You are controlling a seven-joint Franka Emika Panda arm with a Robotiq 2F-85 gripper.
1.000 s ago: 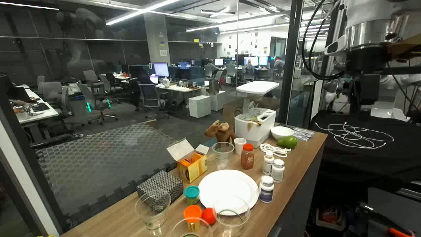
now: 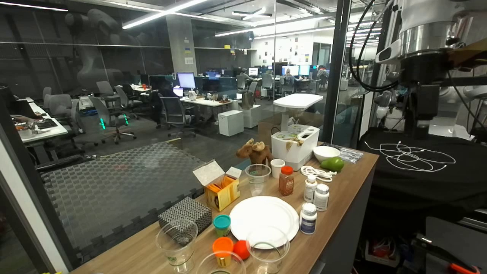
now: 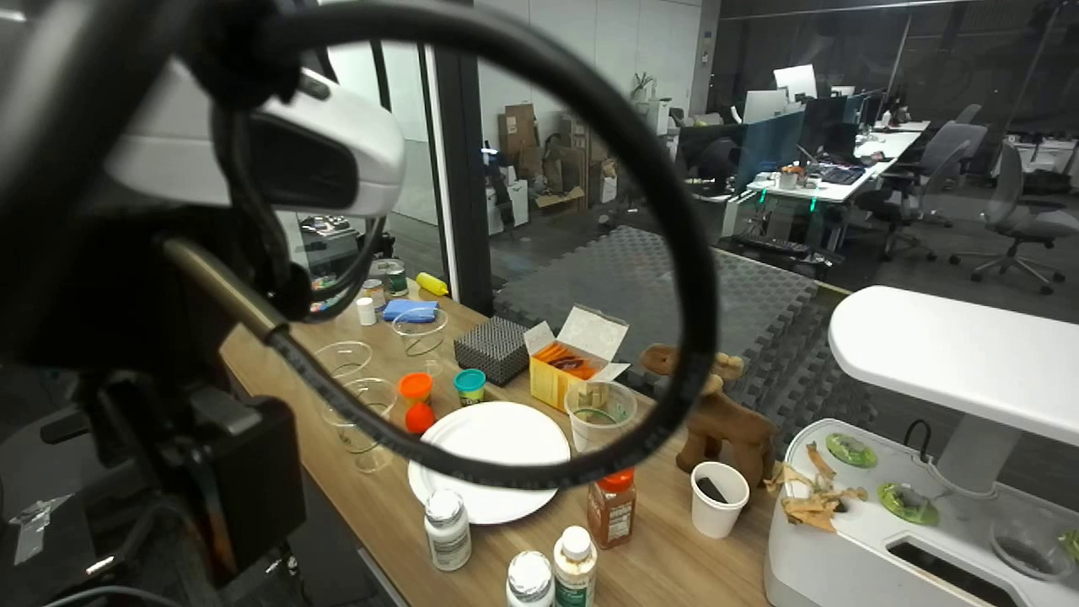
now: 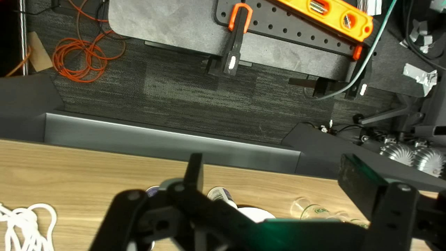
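My gripper stands open in the wrist view, its two dark fingers wide apart with nothing between them. It hangs above the front edge of the wooden counter [image 4: 104, 175], away from the objects. On the counter, a white plate [image 2: 264, 219] lies in the middle. Several white pill bottles [image 2: 308, 219] stand along its right side in exterior view 1, near an orange-capped spice jar [image 2: 286, 181]. Clear plastic cups [image 2: 177, 242] stand at the near end, beside an orange-lidded tub [image 2: 222, 249], a red ball [image 2: 241, 249] and a teal-lidded tub [image 2: 222, 224].
At the back are a yellow box with open flaps [image 2: 222, 191], a dark patterned box [image 2: 187, 214], a plush moose [image 2: 255, 153], a paper cup [image 2: 277, 168] and a white planter [image 2: 295, 148]. White rope [image 2: 318, 173], a green avocado [image 2: 332, 164] and a white bowl [image 2: 326, 153] occupy the far end.
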